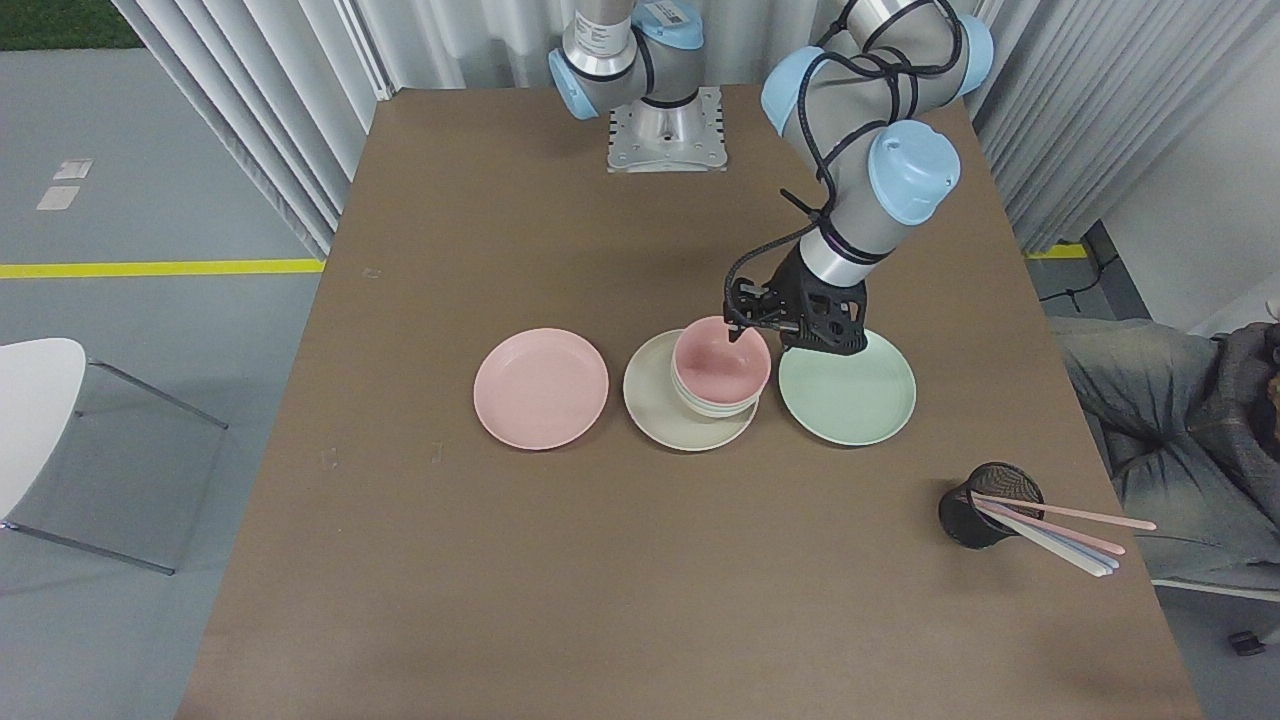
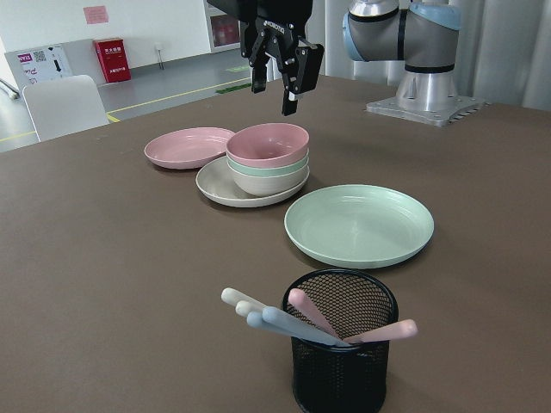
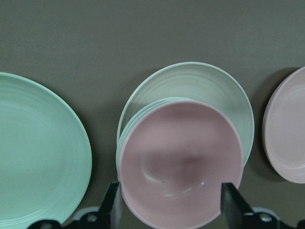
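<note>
A pink bowl (image 1: 721, 358) tops a stack with a mint and a white bowl (image 2: 267, 181), resting on a cream plate (image 1: 657, 415). A pink plate (image 1: 540, 388) lies to its left in the front view, a mint plate (image 1: 847, 397) to its right. My black gripper hangs above the stacked bowls, its fingers open and empty, apart on either side of the pink bowl in the wrist view.
A black mesh cup (image 2: 340, 379) with several pink, white and blue utensils stands toward the front right. My own arm's base (image 2: 422, 103) is at the back. The table's front and left are otherwise clear.
</note>
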